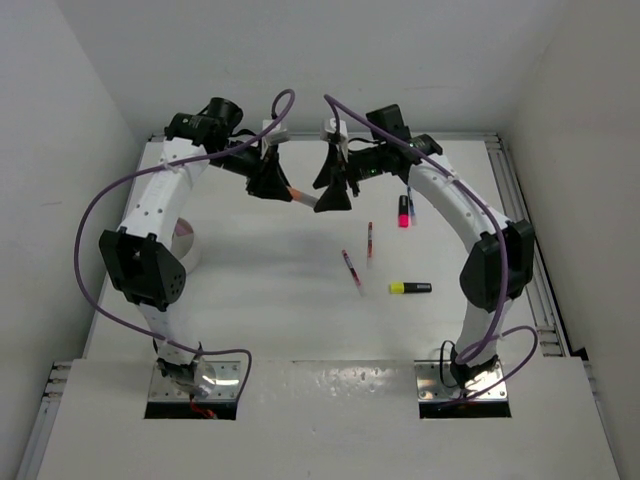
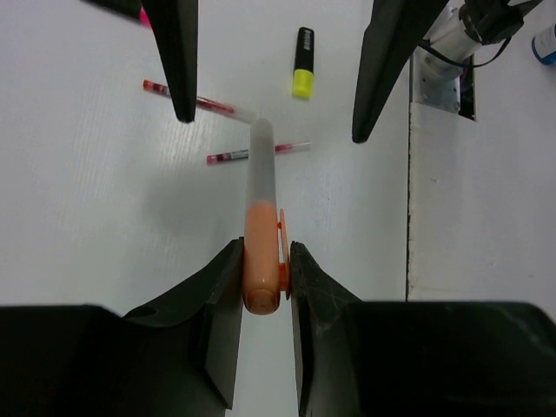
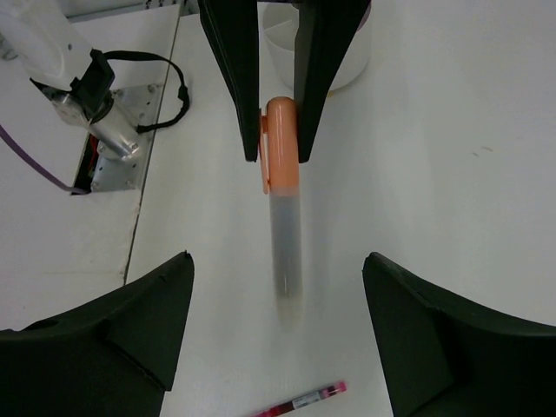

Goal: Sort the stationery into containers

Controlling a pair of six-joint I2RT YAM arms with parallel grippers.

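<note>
An orange-capped pen with a translucent barrel [image 2: 261, 256] is held shut in my left gripper [image 1: 280, 190], pointing right. My right gripper [image 1: 332, 190] stands part open around the barrel's far end, its fingers apart from the pen in both wrist views. On the table lie two thin red pens [image 1: 350, 268] [image 1: 369, 243], a yellow-capped black marker [image 1: 410, 287], a pink-capped black marker [image 1: 403, 210] and a blue pen [image 1: 412, 205]. The white container [image 1: 185, 245] at the left is mostly hidden behind the left arm.
The table's middle [image 1: 270, 290] is clear below the grippers. The near table edge runs between the two arm mounts, and walls stand to the left, back and right.
</note>
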